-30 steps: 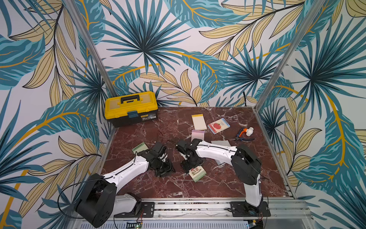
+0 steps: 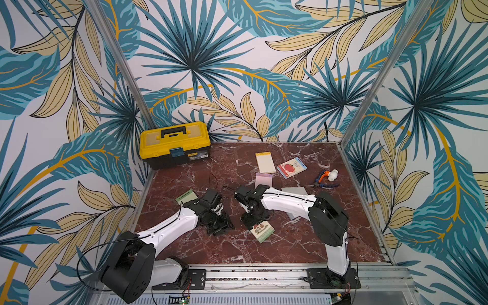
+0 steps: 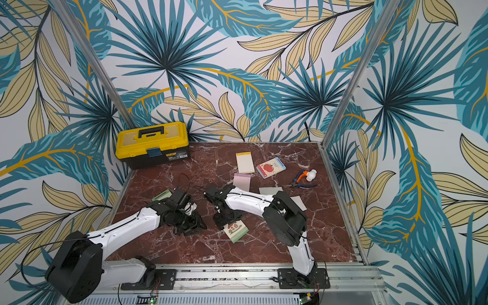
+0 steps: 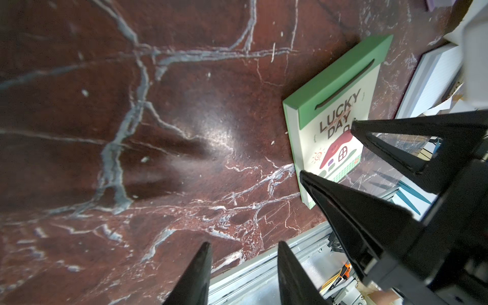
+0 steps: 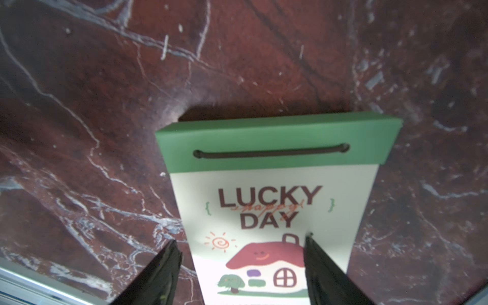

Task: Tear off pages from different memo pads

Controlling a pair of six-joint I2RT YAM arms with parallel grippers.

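The LUCKY DAY memo pad point(image 5: 269, 213), white with a green bound top, lies flat on the marble table. Its cover fills much of the right wrist view. Over its lower half hovers my right gripper, its fingers spread and nothing held between them. From the left wrist view, the right fingers point(image 4: 335, 195) appear over the same pad. My left gripper hangs open above bare tabletop, left of the pad. Farther back lie a pink pad point(image 2: 263, 179), a yellow-topped pad point(image 2: 265, 162) and an apple-cover pad point(image 2: 292, 167); a green pad point(image 2: 186, 197) is beyond the left arm.
Pale sheets point(image 3: 270, 191) lie behind the right arm, partly covered by it. Blue-handled pliers point(image 2: 322, 179) rest at the right, and a yellow toolbox point(image 2: 175, 137) stands back left. Open tabletop surrounds the LUCKY DAY pad at the front.
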